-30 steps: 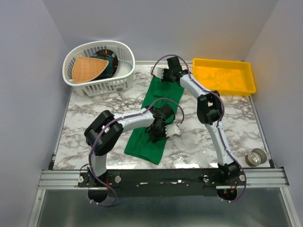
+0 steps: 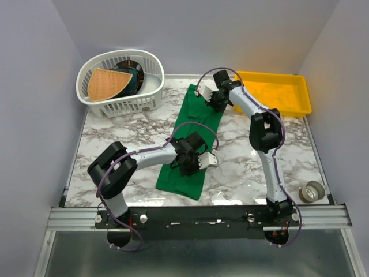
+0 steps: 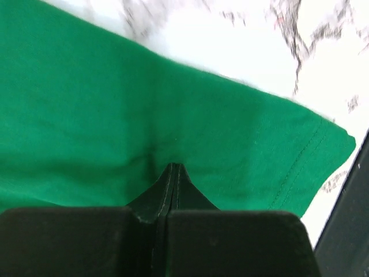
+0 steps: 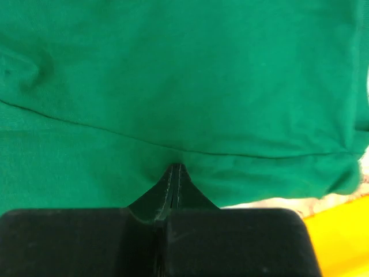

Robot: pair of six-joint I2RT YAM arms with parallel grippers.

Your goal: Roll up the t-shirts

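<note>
A green t-shirt [image 2: 181, 179] lies lengthwise on the marble table, from near the front edge to the back. My left gripper [image 2: 190, 167] is over its front part; in the left wrist view its shut fingertips [image 3: 173, 179] are on or just above the cloth, with a hemmed corner to the right. My right gripper [image 2: 213, 101] is over the back part; in the right wrist view its shut fingertips [image 4: 176, 181] are at the cloth beside a long fold line. I cannot tell whether either pinches any fabric.
A white basket [image 2: 151, 99] with plates stands back left, a yellow tray [image 2: 288, 95] back right, beside the right arm. A metal cup [image 2: 311, 191] sits front right. The table is clear left and right of the shirt.
The right gripper has moved right, towards the yellow tray. The left arm has shifted left, and the shirt's front end lies a little further right.
</note>
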